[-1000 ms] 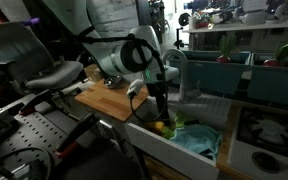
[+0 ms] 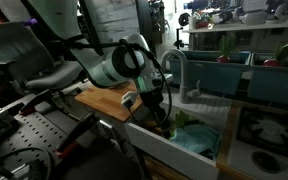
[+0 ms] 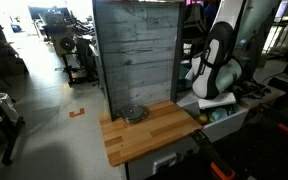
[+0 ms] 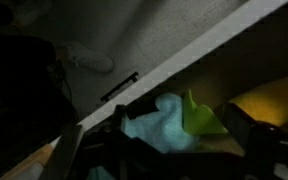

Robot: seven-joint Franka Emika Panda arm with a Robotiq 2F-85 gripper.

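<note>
In exterior view 1 my gripper [image 2: 164,130] reaches down into the open white drawer [image 2: 179,154] under the counter, at its left part. A light blue cloth [image 2: 196,138] lies in the drawer to the right of the gripper. From the wrist, the fingers of my gripper stand wide apart. The light blue cloth [image 4: 162,124], a bright green piece [image 4: 198,117] and part of a yellow thing [image 4: 272,100] show below and between the fingers. Nothing is held. Whether the fingers touch the cloth cannot be made out.
A wooden board [image 3: 149,131] lies left of the drawer, with a dark metal pan [image 3: 132,112] on it. Behind the drawer rises a faucet [image 2: 179,70], and a stove [image 2: 269,130] stands to the right. The drawer's white front wall [image 4: 184,58] runs close by the gripper.
My gripper has come down from above the drawer into it. The yellow thing seen there earlier is now mostly hidden behind the gripper in exterior view 1.
</note>
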